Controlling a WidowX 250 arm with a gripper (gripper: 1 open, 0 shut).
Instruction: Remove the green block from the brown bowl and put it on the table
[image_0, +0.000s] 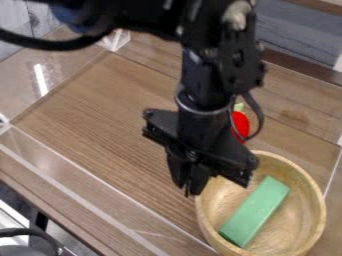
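The green block (255, 211) lies slanted inside the light brown bowl (306, 226) at the lower right. My black gripper (190, 182) hangs over the table just left of the bowl's upper left rim. Its tips point down and stand apart from the block. No object shows at the fingertips, but the dark fingers blend together, so their spacing is unclear.
Behind the arm sits a red object (241, 124), partly hidden by it. The wooden table (107, 120) is bare across its left and middle. A raised ledge runs along the back right.
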